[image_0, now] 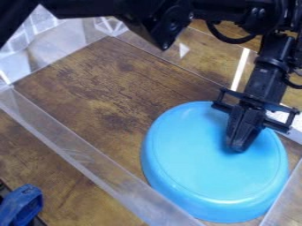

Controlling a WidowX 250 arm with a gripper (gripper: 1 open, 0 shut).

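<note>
A light-blue round plastic disc (207,172), like an upturned bowl or lid, lies on the wooden floor of a clear-walled tray in the lower right. The black gripper (241,137) reaches down from the top right, its shut fingertips at the upper right part of the disc's top. Whether they touch it is hard to tell. Nothing shows between the fingers.
Clear plastic walls (83,154) border the wooden area (112,84), which is bare left of the disc. A blue object (18,207) sits outside at the lower left. A white strip runs behind the arm at the right.
</note>
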